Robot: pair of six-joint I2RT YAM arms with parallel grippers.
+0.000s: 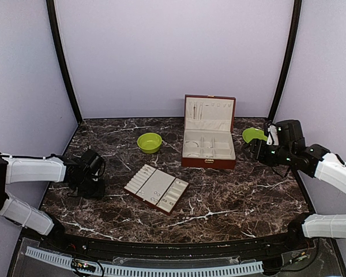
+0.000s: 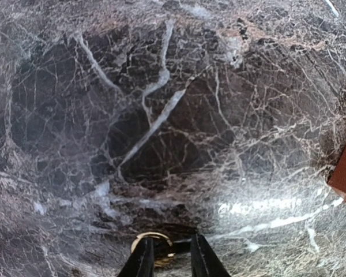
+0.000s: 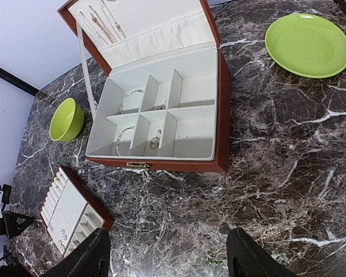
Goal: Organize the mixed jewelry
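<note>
In the left wrist view a gold-coloured ring (image 2: pixel 153 234) shows at the bottom, partly behind one finger of my left gripper. Those fingers stand a small gap apart; whether they touch the ring is unclear. My right gripper is wide open and empty, over the right side of the table. Beneath its right finger a thin chain (image 3: pixel 269 235) lies on the marble. The open jewelry box (image 1: pixel 209 163) has bracelets and small pieces in some compartments and necklaces in its lid. A cream tray (image 1: pixel 161 183) holding several small pieces lies between the arms.
A green bowl (image 1: pixel 149 143) stands behind the tray, left of the box. The green plate (image 1: pixel 253 134) lies at the back right, beside the right arm. Bare marble stretches in front of the box and along the table's front.
</note>
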